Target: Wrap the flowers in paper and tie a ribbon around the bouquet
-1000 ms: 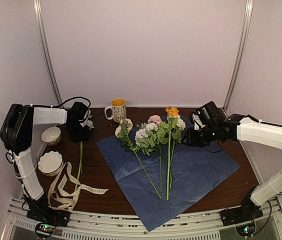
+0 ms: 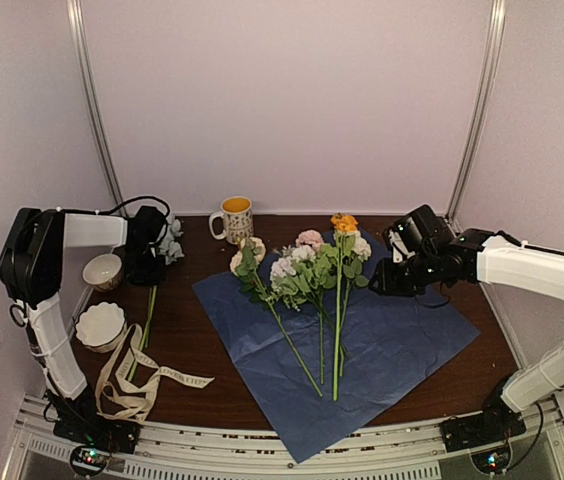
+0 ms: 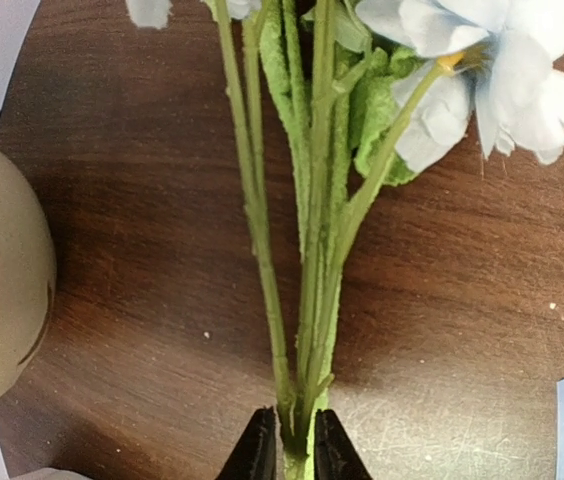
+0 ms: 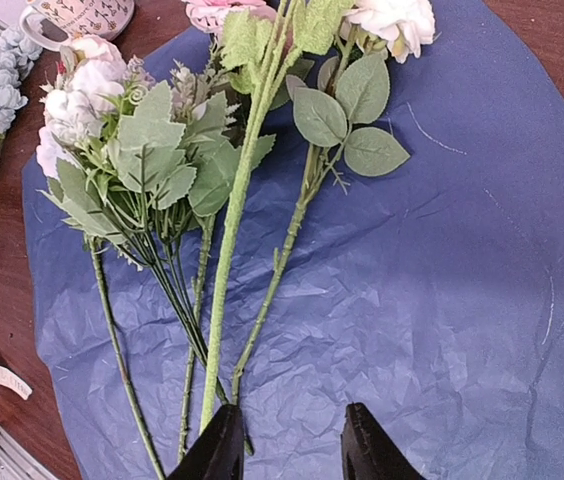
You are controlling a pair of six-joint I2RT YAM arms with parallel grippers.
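At the table's left, my left gripper (image 2: 149,280) is over the light-blue flowers (image 2: 171,243), their green stems (image 2: 148,315) reaching toward the front. In the left wrist view its fingertips closely flank the stems (image 3: 305,330); whether they grip cannot be told. White-blue petals (image 3: 532,80) fan out beyond. My right gripper stands open and empty above the dark-blue wrapping paper (image 4: 402,290). White, pink and orange (image 2: 344,222) flowers lie on that paper, stems toward the front. A cream lettered ribbon (image 2: 127,390) lies loosely at the front left, near the blue flowers' stem ends.
A patterned mug (image 2: 237,220) stands at the back. Left of the blue flowers are a small bowl (image 2: 103,271) and a white scalloped bowl (image 2: 101,326). The right half of the paper is bare.
The light-blue flowers' stems have swung left, their lower ends most, and my left gripper has shifted slightly left. The right arm and the flowers on the paper look unmoved.
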